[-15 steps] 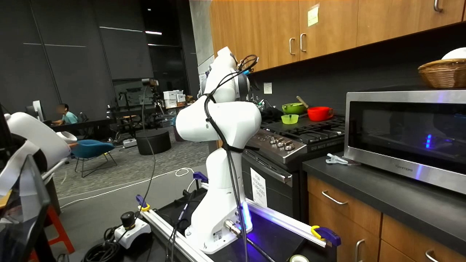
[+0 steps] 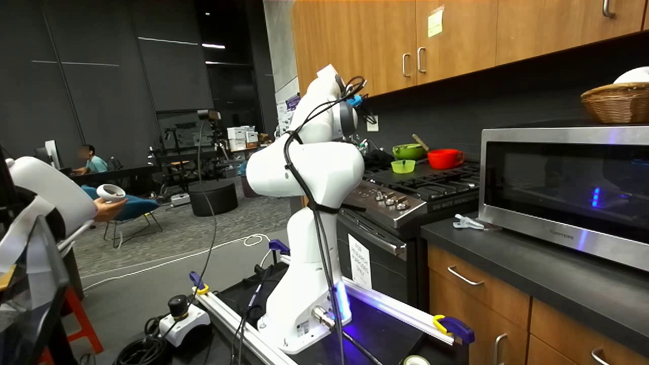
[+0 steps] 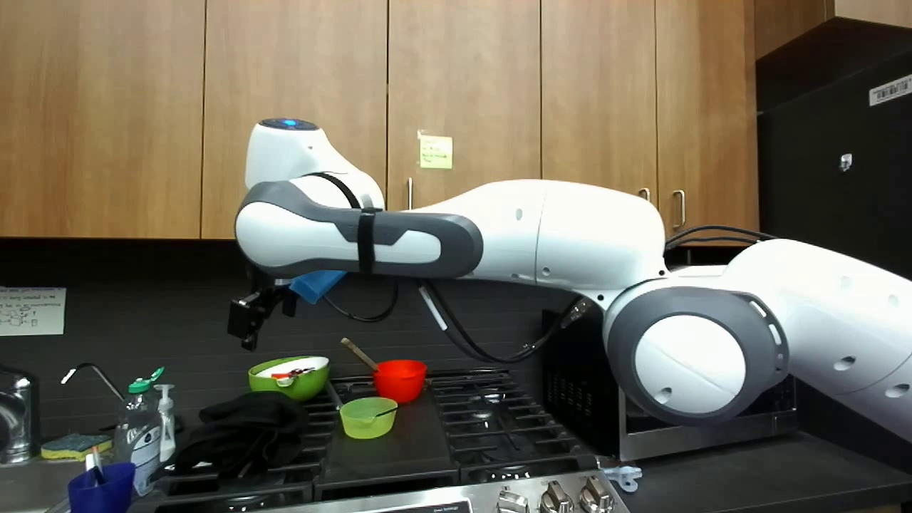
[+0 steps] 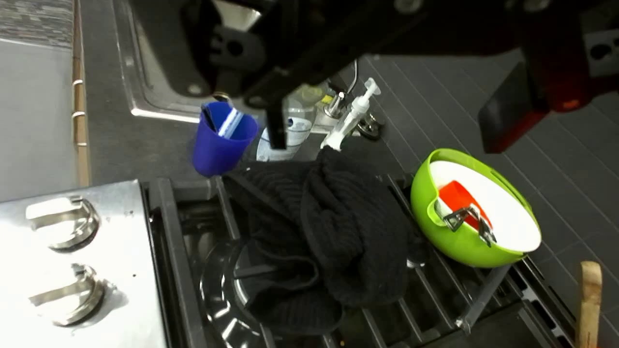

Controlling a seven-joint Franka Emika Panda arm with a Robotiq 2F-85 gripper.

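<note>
In the wrist view my gripper is open, its two dark fingers spread wide with nothing between them. Below it a crumpled black cloth (image 4: 354,232) lies over the stove grates. To the cloth's right sits a green bowl (image 4: 426,214) with a white inside, holding a red item (image 4: 455,200) and a metal utensil. Exterior view 2 shows the gripper (image 3: 244,329) high above the cloth (image 3: 244,432), left of the green bowl (image 3: 299,385). A light green bowl (image 3: 363,423) and a red pot (image 3: 400,380) stand on the stove's middle.
A blue cup (image 4: 217,148) with pens and a white pump bottle (image 4: 351,122) stand beside the sink (image 4: 130,87). Stove knobs (image 4: 64,223) line the front edge. Wooden cabinets (image 3: 299,102) hang close above the arm. A microwave (image 2: 566,182) occupies the right counter.
In exterior view 1 the upper arm and wrist have shifted slightly to the right, towards the stove wall. The bowls and pot have stayed in place.
</note>
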